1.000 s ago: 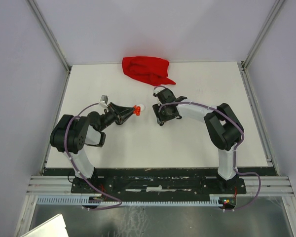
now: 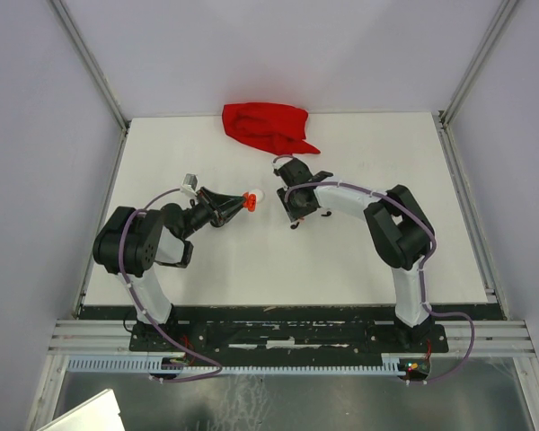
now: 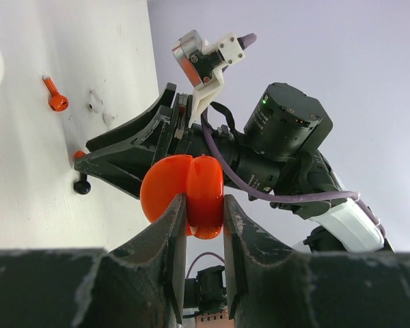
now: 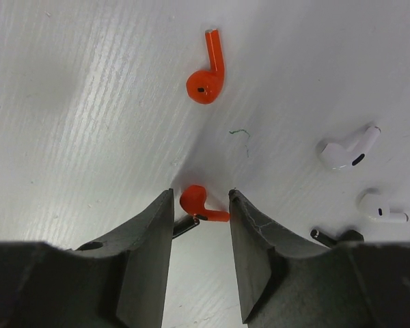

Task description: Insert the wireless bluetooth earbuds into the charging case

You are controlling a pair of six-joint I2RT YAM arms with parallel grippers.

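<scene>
The orange-red charging case (image 3: 205,195), lid raised, is clamped between my left gripper's fingers; from above, that left gripper (image 2: 243,203) stays left of the table's middle. My right gripper is part open low over the table, its fingers on either side of an orange earbud (image 4: 193,199). The bud's stem reaches toward the right finger; whether they touch, I cannot tell. A second orange earbud lies free beyond, also seen as the orange earbud (image 3: 57,100) in the left wrist view.
A black earbud (image 4: 185,226) lies close by the orange one at my right gripper. Another black earbud (image 4: 336,237) and two white earbuds (image 4: 345,152) are to its right. A white case (image 2: 257,194) and red cloth (image 2: 268,126) sit farther back; the front table is clear.
The right arm has shifted slightly to the left in the top view, with its gripper still among the earbuds. The left arm and the case it holds have stayed still.
</scene>
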